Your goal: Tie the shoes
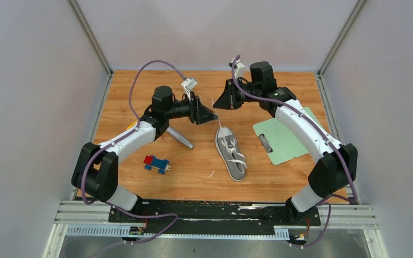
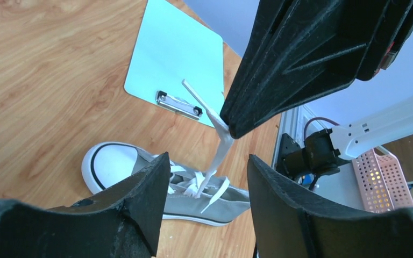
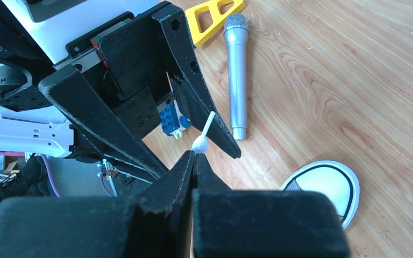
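A grey canvas shoe with white laces lies on the middle of the table, toe away from me. One lace rises taut from it to my right gripper, which is shut on it, the lace's tip sticking out above the fingertips. My left gripper stands just left of and below the right one, its fingers apart on either side of the lace's line in its wrist view, not closed on it.
A green clipboard lies at the right. A silver microphone, a blue toy car and a yellow object lie at the left. The arms nearly meet over the table.
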